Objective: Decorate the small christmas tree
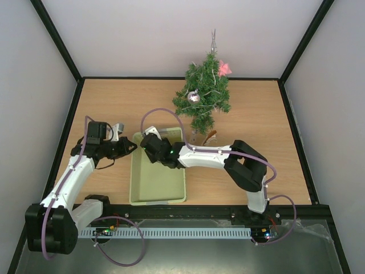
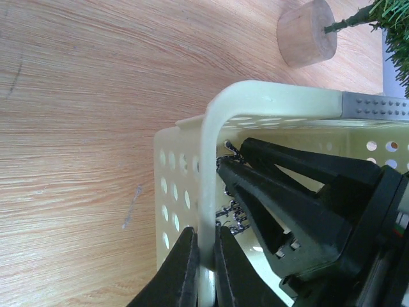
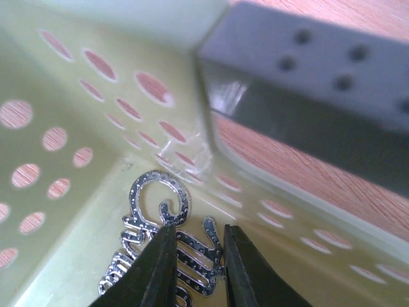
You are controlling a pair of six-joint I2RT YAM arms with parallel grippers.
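Observation:
A small green Christmas tree (image 1: pixel 202 94) carries a silver ball (image 1: pixel 194 97) and a pink ornament (image 1: pixel 224 69). My left gripper is shut on the rim of the pale green basket (image 1: pixel 136 191), at its left side. Inside the basket, my right gripper stands part open above a glittery silver ornament (image 3: pixel 182 272) lying on the bottom. In the right wrist view, part of that ornament shows between and behind the fingertips; whether they touch it I cannot tell. From above, the right arm hides it.
The tree's round wooden base (image 2: pixel 308 33) stands behind the basket. High perforated walls and a grey handle strip (image 3: pixel 319 70) rise close to my right gripper. On the right, the table (image 1: pixel 268 142) is bare. A brown piece (image 1: pixel 209 137) lies near the tree's foot.

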